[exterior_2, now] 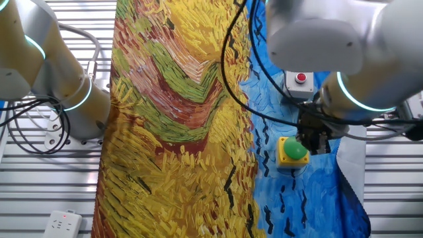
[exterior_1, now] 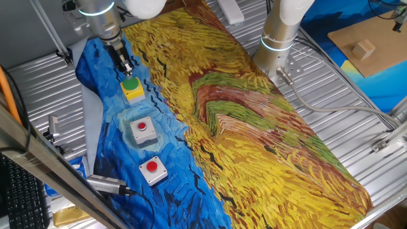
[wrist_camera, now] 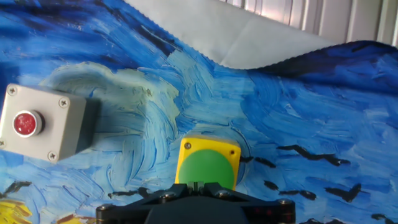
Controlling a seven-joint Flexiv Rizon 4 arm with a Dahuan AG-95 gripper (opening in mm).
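A domed green button (exterior_1: 130, 84) tops a yellow box (exterior_1: 135, 95) on the blue part of the painted cloth. My gripper (exterior_1: 129, 72) points down right at the button's far edge in exterior view 1. In the wrist view its fingertips (wrist_camera: 189, 185) meet in the middle with nothing showing between them, so the gripper is shut. They cover the lower part of the green button (wrist_camera: 205, 168). Whether they touch it or hover just above, I cannot tell. In exterior view 2, the wrist and cables partly hide the gripper beside the green button (exterior_2: 295, 148).
Two grey boxes with red buttons stand along the blue strip: a nearer-to-green one (exterior_1: 144, 130) and one farther (exterior_1: 152, 170). My arm's base (exterior_1: 273, 54) rises beyond the cloth (exterior_1: 254, 140). A grey cable-fed device (exterior_1: 107, 184) lies at the cloth's edge.
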